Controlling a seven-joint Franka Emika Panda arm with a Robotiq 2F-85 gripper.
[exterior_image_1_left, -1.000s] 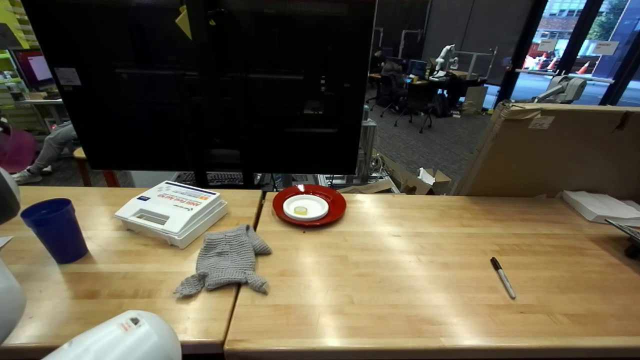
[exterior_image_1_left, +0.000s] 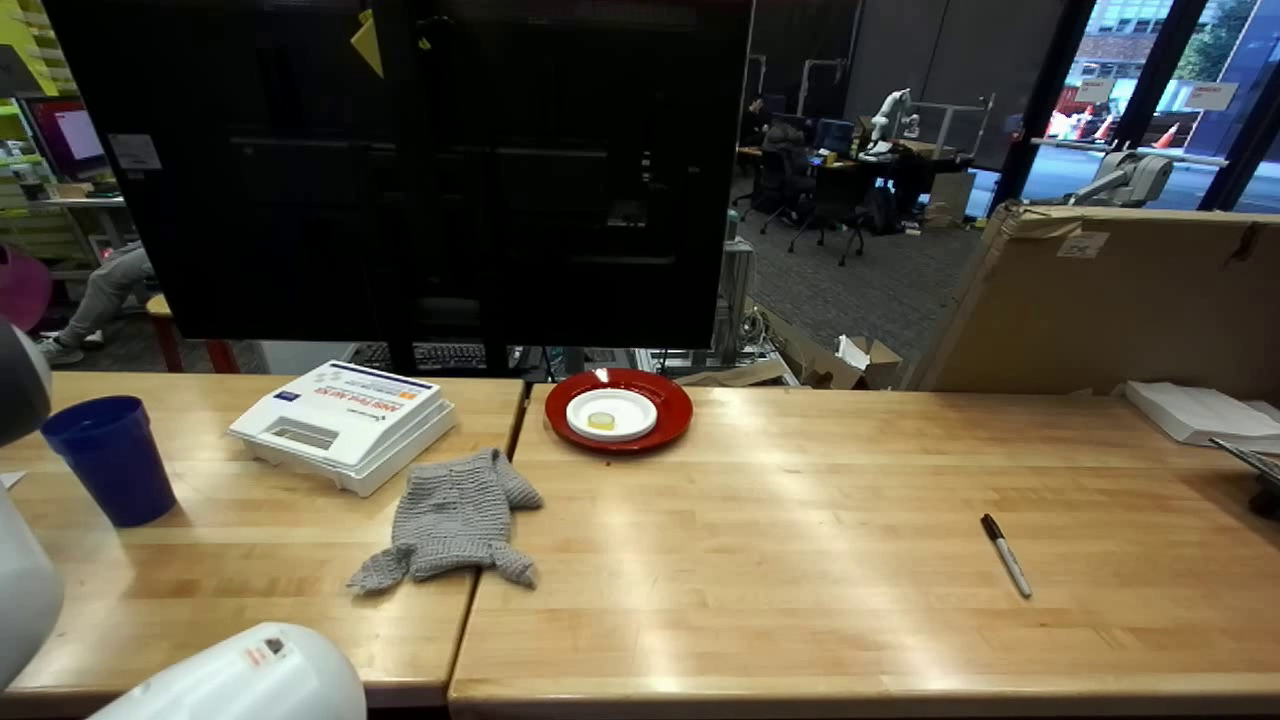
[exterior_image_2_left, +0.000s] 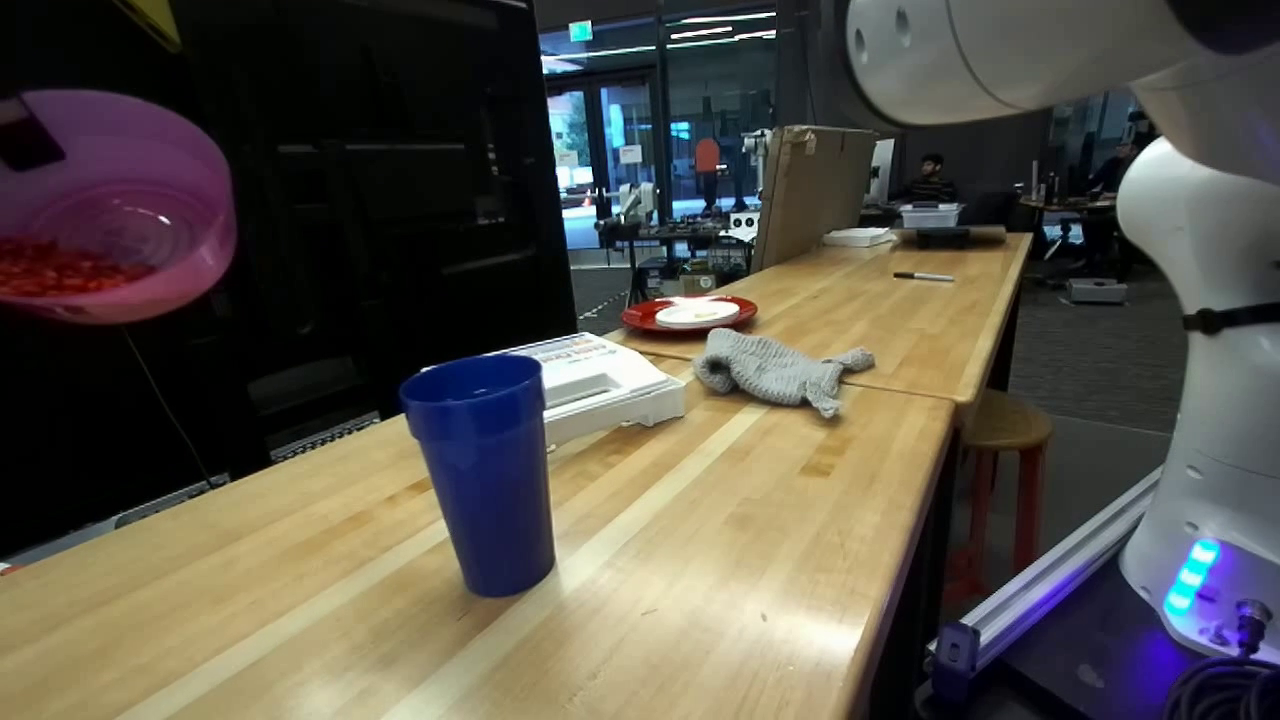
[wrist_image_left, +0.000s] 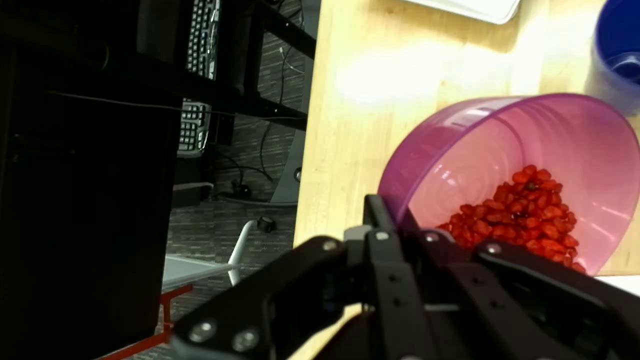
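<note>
Gripped at its rim, a translucent pink bowl (wrist_image_left: 468, 129) hangs in the air above the table, tilted, with a heap of small red pieces (wrist_image_left: 528, 216) gathered in its lower side. My gripper is shut on the bowl's wall in the wrist view. In the second exterior view the bowl (exterior_image_2_left: 132, 144) is at the upper left, higher than the cup. A blue cup (exterior_image_2_left: 480, 480) stands upright on the table; the wrist view shows this cup (wrist_image_left: 624, 42) at the upper right, beyond the bowl. The cup's inside bottom is partly in sight there.
A white first aid case (exterior_image_1_left: 348, 420) lies near the cup, with a grey knitted cloth (exterior_image_1_left: 456, 522) beside it. Farther along are a red plate (exterior_image_1_left: 678, 420) holding a small white plate (exterior_image_1_left: 612, 414), and a marker (exterior_image_1_left: 1008, 558). The right-hand table is mostly clear.
At the left edge of the first exterior view, the pink bowl has shifted slightly left and the arm has moved a little. The cup and the other table objects stay where they were.
</note>
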